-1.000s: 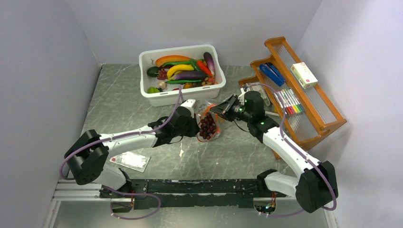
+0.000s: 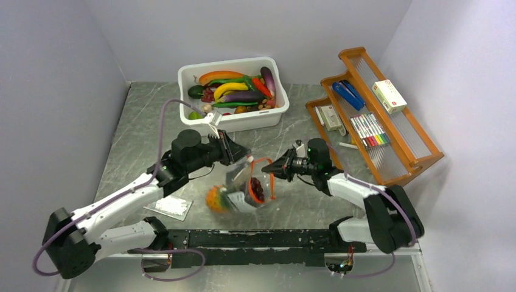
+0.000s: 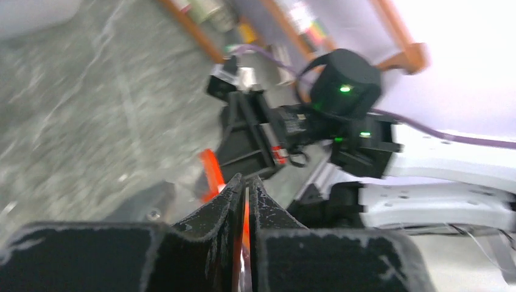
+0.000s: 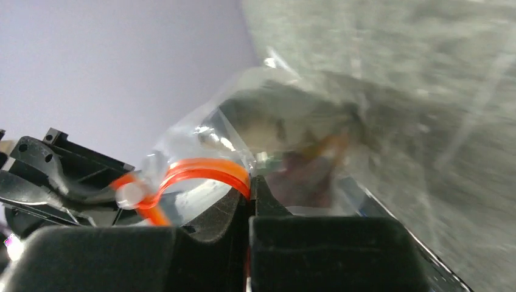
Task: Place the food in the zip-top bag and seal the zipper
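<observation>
The clear zip bag with an orange zipper hangs between my grippers, blurred, dark red round food inside and an orange-green shape at its lower left. My left gripper is shut on the bag near the zipper, which shows under its fingertips in the left wrist view. My right gripper is shut at the bag's right edge, by the orange strip; in the right wrist view the thin rim meets its fingertips.
A white bin of produce stands at the back. A wooden shelf with stationery is at the right. A flat packet lies at front left. The table's back left part is clear.
The bag has swung toward the front and left, and its shape now trails low. My right gripper moved frontward; my left arm shifted, its gripper rising a lot and slightly toward the front.
</observation>
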